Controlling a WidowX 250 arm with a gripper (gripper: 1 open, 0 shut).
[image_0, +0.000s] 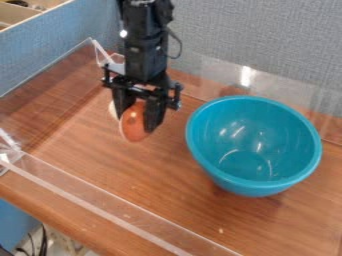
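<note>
My black gripper (139, 105) hangs at the centre-left of the wooden table, shut on an orange, rounded object (134, 125) with a pale back part. The object appears raised above the tabletop, though its exact height is hard to tell. To its right stands a large, empty turquoise bowl (254, 150), a short distance from the gripper.
The wooden table (147, 200) is clear in front and at left. Clear low barriers run along its edges, with a grey textured wall (267, 50) behind and a blue-lined wall at left. Cables show below the front-left edge.
</note>
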